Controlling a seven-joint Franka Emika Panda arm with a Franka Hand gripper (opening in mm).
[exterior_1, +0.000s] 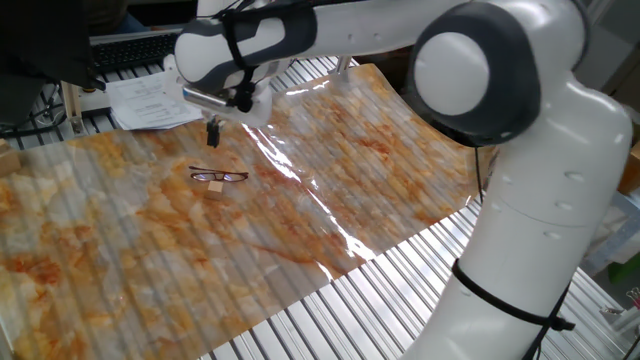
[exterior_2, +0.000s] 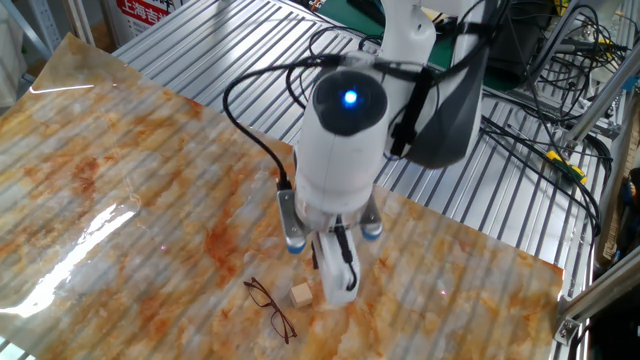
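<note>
A pair of dark-framed glasses (exterior_1: 219, 176) lies on the marbled mat, with a small wooden block (exterior_1: 215, 189) right beside it. The other exterior view shows the glasses (exterior_2: 270, 310) and the pale block (exterior_2: 301, 294) side by side, partly close to the arm's hand. My gripper (exterior_1: 213, 134) hangs in the air above the mat, higher in the picture than the glasses and apart from them. Its dark fingers look close together, but they are too small here to tell whether they stand open or shut. In the second view the hand hides most of the fingers.
Papers (exterior_1: 153, 101) and a keyboard (exterior_1: 134, 52) lie at the far edge. The marbled mat (exterior_1: 110, 250) is otherwise clear around the glasses. A box corner (exterior_1: 8, 158) shows at the left edge. Cables (exterior_2: 590, 190) run along the side of the ribbed table.
</note>
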